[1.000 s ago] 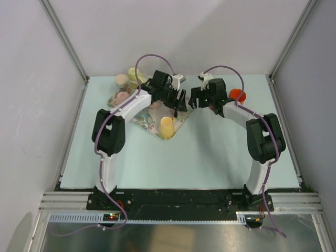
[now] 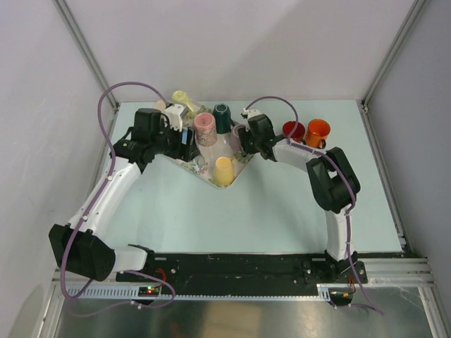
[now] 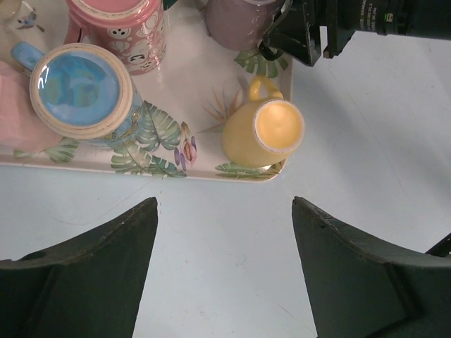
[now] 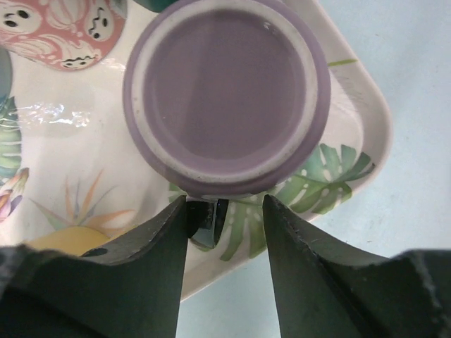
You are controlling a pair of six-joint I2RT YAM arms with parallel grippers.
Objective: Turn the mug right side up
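Note:
A lilac mug (image 4: 225, 91) sits on the tray (image 2: 206, 174) with its pale ringed base facing up. My right gripper is close over it at the near rim, where a small dark piece shows between the fingers; whether the fingers hold anything is unclear. My left gripper (image 2: 189, 144) is raised over the tray's left part; in the left wrist view its fingers are wide apart with nothing between them.
The tray also holds a yellow mug (image 3: 261, 134), a blue mug (image 3: 81, 91), a pink mug (image 3: 123, 35) and a teal mug (image 2: 221, 118). Red (image 2: 294, 128) and orange (image 2: 318, 132) mugs stand right of it. The front table is clear.
My left gripper has moved from the tray's middle back to the left. My right arm has moved left onto the lilac mug.

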